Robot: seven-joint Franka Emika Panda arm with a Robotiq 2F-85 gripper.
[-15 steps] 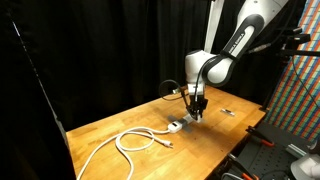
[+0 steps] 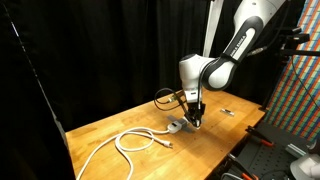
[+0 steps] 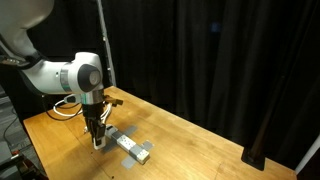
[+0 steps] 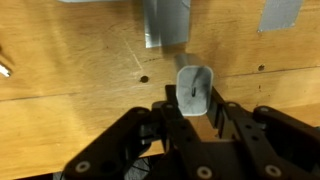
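My gripper is shut on a small pale object, rounded and light grey with a dark mark on its face; its exact kind is hard to tell. In the second exterior view the object shows as a white patch under the gripper, low over the table and close beside a white power strip. Whether it touches the tabletop cannot be made out. In the first exterior view the gripper partly hides the strip.
Grey tape crosses the strip's side, and another piece of tape lies apart. A white cable loops over the table's left part, its plug lying loose. The wooden table is bare right of the strip but for a small silver and black piece.
Compared with a second ago, my gripper has shifted slightly left and lower in the first exterior view, covering more of the strip.
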